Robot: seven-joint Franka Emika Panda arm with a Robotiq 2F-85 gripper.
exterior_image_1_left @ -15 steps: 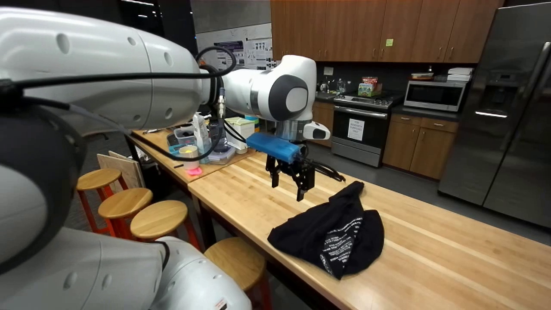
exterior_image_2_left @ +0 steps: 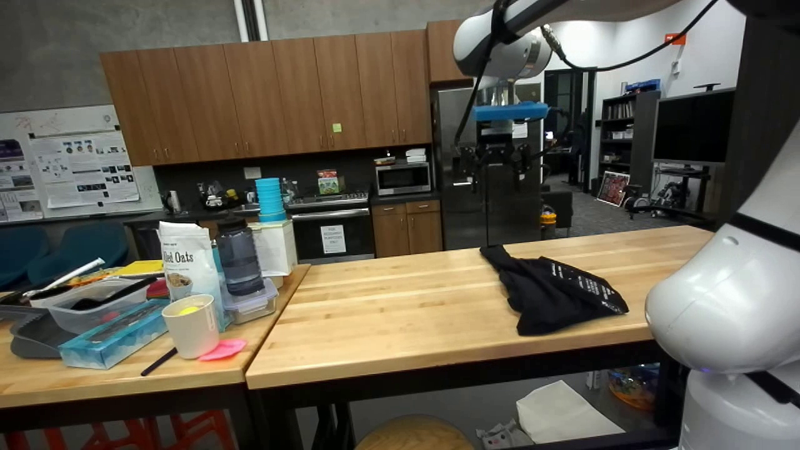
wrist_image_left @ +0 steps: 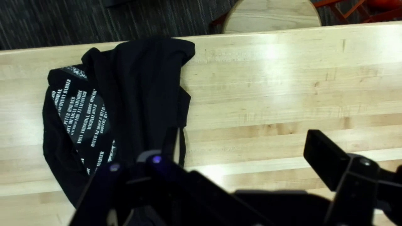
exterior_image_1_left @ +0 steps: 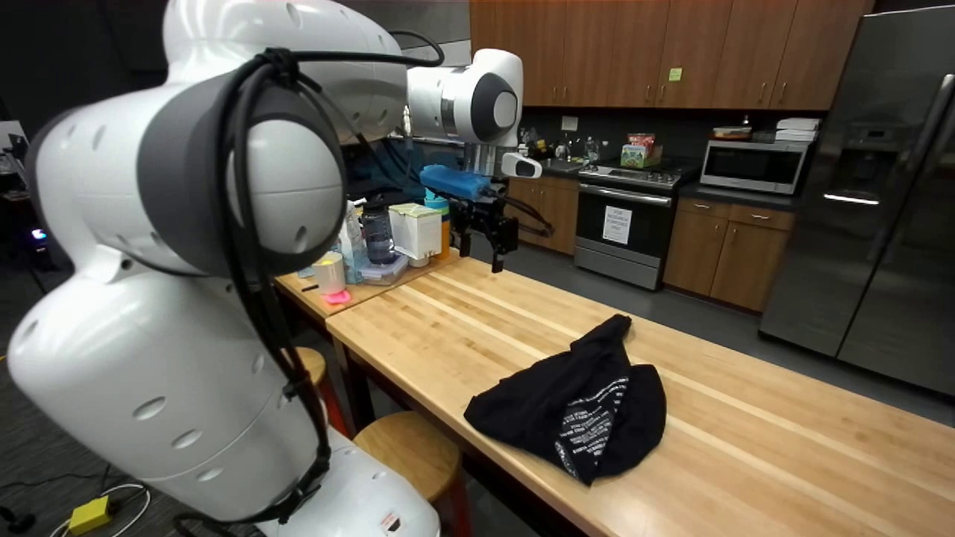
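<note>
A crumpled black garment with white lettering (exterior_image_1_left: 573, 407) lies on the wooden table (exterior_image_1_left: 761, 429), close to one long edge. In exterior view 2 the same garment (exterior_image_2_left: 555, 289) rests right of the middle of the tabletop. My gripper (exterior_image_1_left: 481, 255) hangs well above the table, apart from the cloth. From the wrist, the gripper is open with a wide gap and only bare wood below that gap. Its left finger (wrist_image_left: 171, 145) covers part of the garment (wrist_image_left: 139, 90) in this view.
A side table at the end holds an oats bag (exterior_image_2_left: 187, 259), a dark bottle (exterior_image_2_left: 238, 259), a white mug (exterior_image_2_left: 192, 326) and a tissue box (exterior_image_2_left: 116, 337). Wooden stools (exterior_image_1_left: 412, 452) stand along the edge. Much of the tabletop is clear.
My gripper has risen and moved farther from the exterior view 1 camera, away from the garment. The arm has stretched farther out and upward. The garment lies as before.
</note>
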